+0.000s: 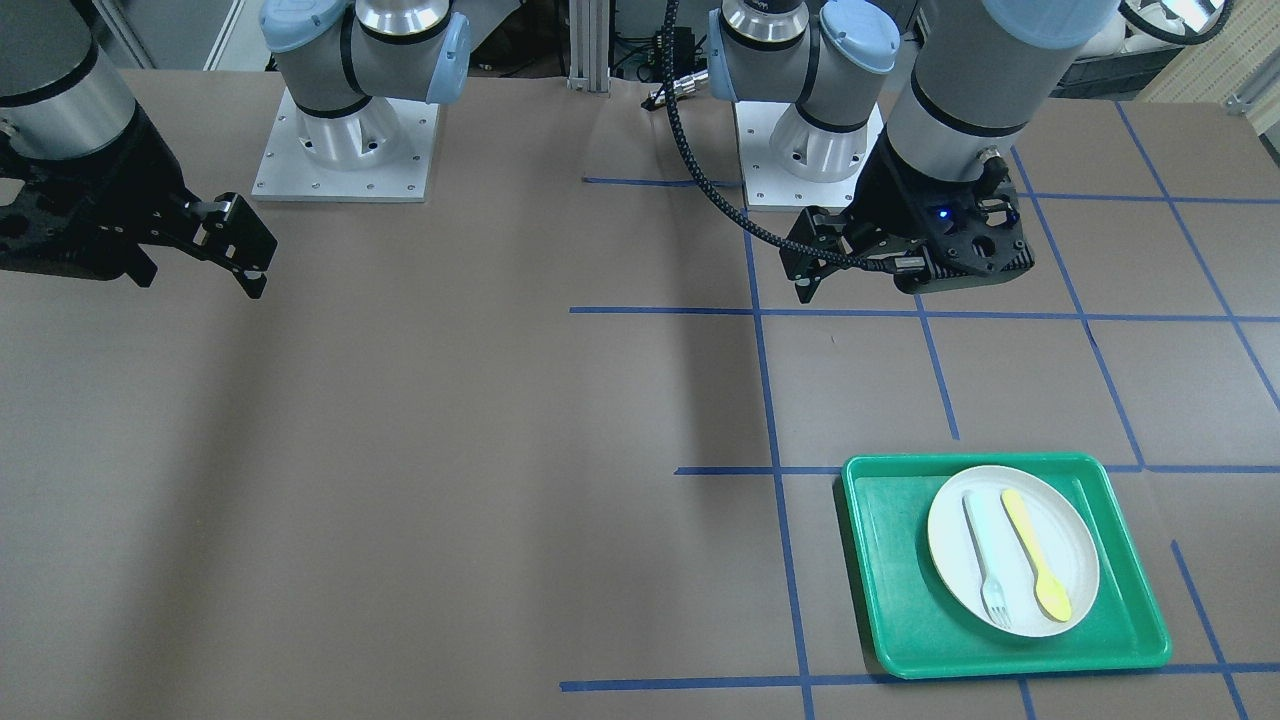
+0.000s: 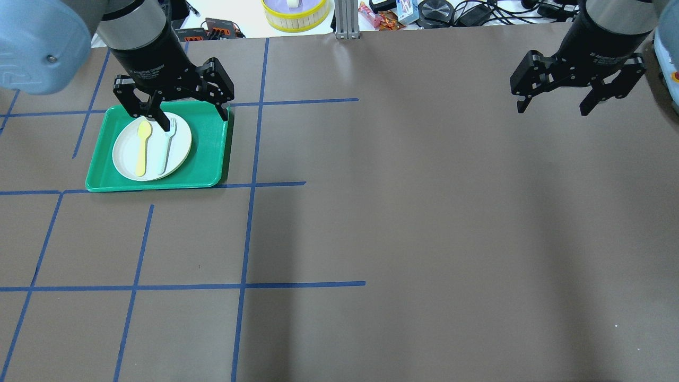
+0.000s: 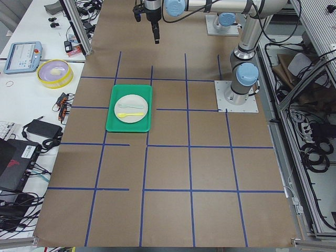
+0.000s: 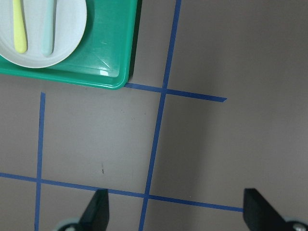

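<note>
A green tray [image 1: 876, 564] holds a white plate [image 1: 960, 552], with a pale blue fork [image 1: 984, 540] and a yellow spoon [image 1: 1032, 546] lying side by side on it. The same tray [image 2: 105, 172] shows at the upper left of the top view. My gripper hangs open above the bare tiled table, nothing between its fingers; in the wrist view the tray [image 4: 122, 43] lies ahead of it, toward the upper left.
A second arm with a black gripper [image 2: 569, 102] stands at the other side of the table. The middle of the brown table [image 2: 414, 223] is clear, marked with blue tape lines. Cables and small items lie beyond its edges.
</note>
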